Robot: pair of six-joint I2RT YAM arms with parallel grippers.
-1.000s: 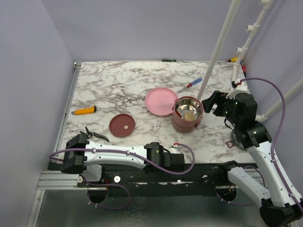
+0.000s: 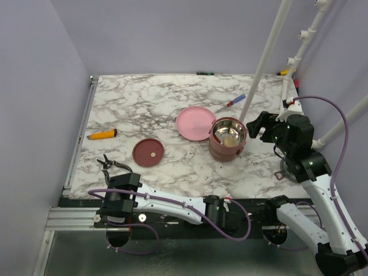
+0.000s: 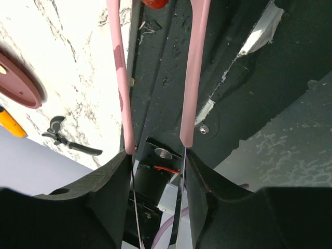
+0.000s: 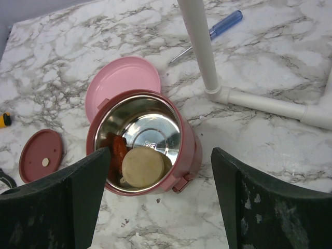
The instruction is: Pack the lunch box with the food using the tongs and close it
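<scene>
The lunch box (image 2: 228, 138) is a dusty-pink pot with a steel inside. In the right wrist view a pale round food piece (image 4: 142, 167) and a reddish-brown piece (image 4: 119, 151) lie in it. A pink plate (image 2: 195, 123) touches or nearly touches its left side; a brown lid (image 2: 148, 152) lies farther left. My left gripper is shut on pink-tipped tongs (image 3: 192, 78), whose arms stand apart. A red object (image 3: 154, 3) shows between them at the frame's top; whether they grip it I cannot tell. My right gripper is open and empty, right of the pot.
A white pole (image 2: 264, 63) rises just behind the pot, with a blue-handled screwdriver (image 2: 231, 103) beside it. Pliers (image 2: 115, 165) and a yellow-orange tool (image 2: 102, 134) lie on the left. The marble tabletop is clear at the back left and centre.
The left arm has swung toward the front and slightly right, from over the table's front edge to over a dark strip. The right arm has shifted very little. Pot, plate and lid are unmoved.
</scene>
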